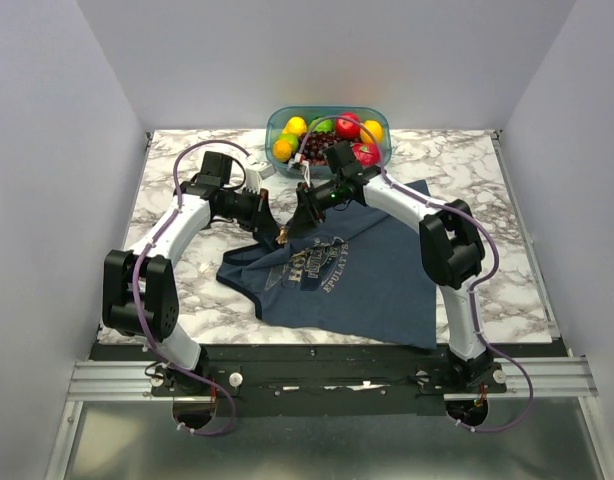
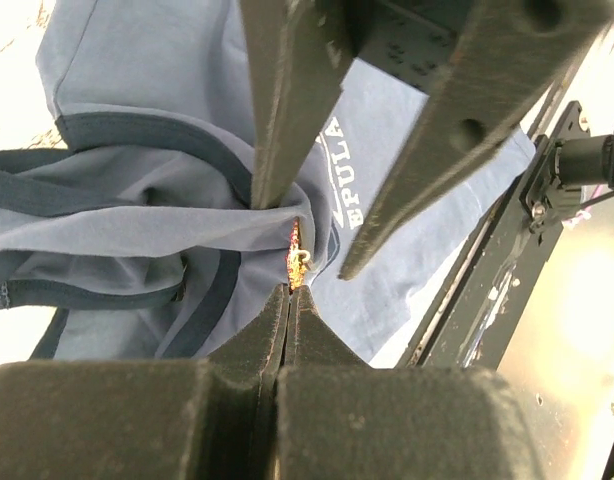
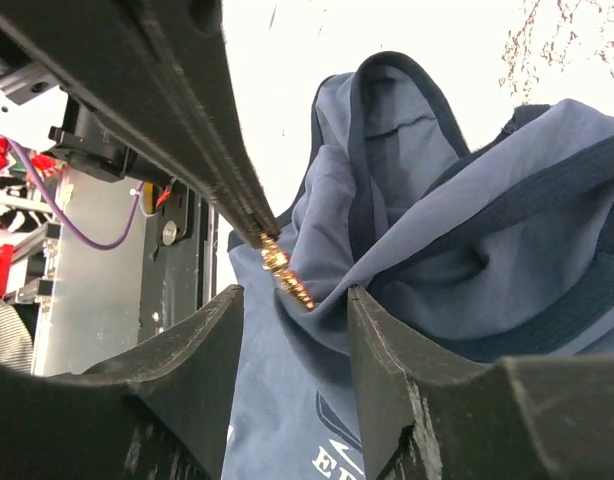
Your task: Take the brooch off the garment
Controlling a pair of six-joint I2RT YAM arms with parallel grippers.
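Note:
The brooch is a thin gold and red bar (image 3: 287,275), with one end at the tips of my left gripper and the other against a raised fold of the blue garment (image 3: 332,200). Seen from the left wrist, my left gripper is shut on the end of the brooch (image 2: 295,260). My right gripper stands part open, its fingers on either side of the fold and the brooch's lower end, without closing on them. In the top view both grippers meet over the garment (image 1: 372,275) at its upper left, where a small gold spot shows.
A blue basket of fruit (image 1: 270,140) stands at the back, just behind the right arm. Marble table (image 1: 497,230) lies clear on the far right. The table's front edge runs below the garment.

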